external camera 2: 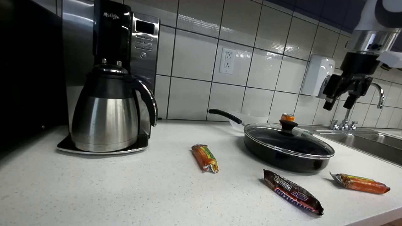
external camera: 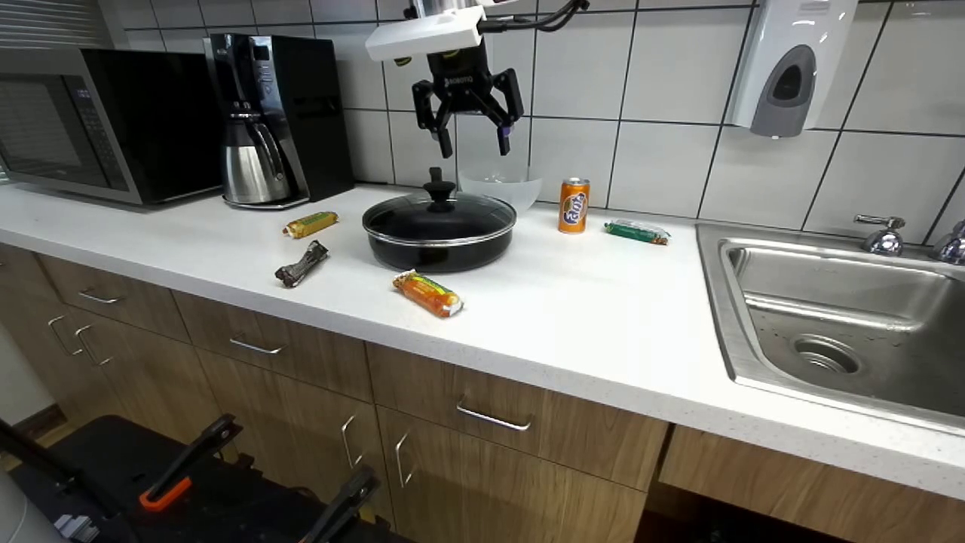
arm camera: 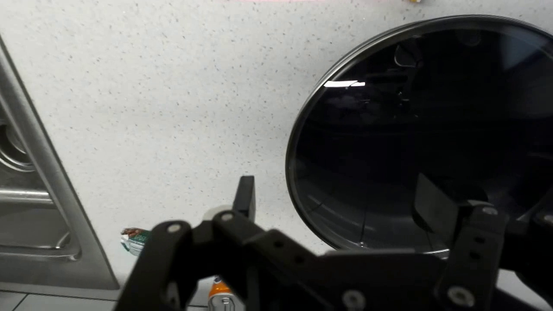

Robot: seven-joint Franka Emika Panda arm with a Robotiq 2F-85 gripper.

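Observation:
My gripper (external camera: 474, 152) hangs open in the air above the lidded pan, with nothing between its fingers. The black pan (external camera: 440, 255) stands on the counter, and its glass lid (external camera 2: 270, 135) has a black knob (external camera: 439, 188). From the wrist, the lid fills the right side, and one gripper finger (arm camera: 434, 207) overlaps it while the other (arm camera: 246, 197) is over bare counter. In exterior view 2 the pan's long handle (external camera 2: 225, 115) points left toward the tiled wall.
Wrapped bars lie around the pan: orange (external camera: 429, 293), dark (external camera: 302, 264), yellow-orange (external camera: 310, 225) and green (external camera: 638, 231). Behind are an orange can (external camera: 574, 207) and a translucent bowl (external camera: 507, 187). A coffee maker (external camera: 303, 118) stands left; the sink (external camera: 841, 317) is right. Counter between pan and sink is mostly clear.

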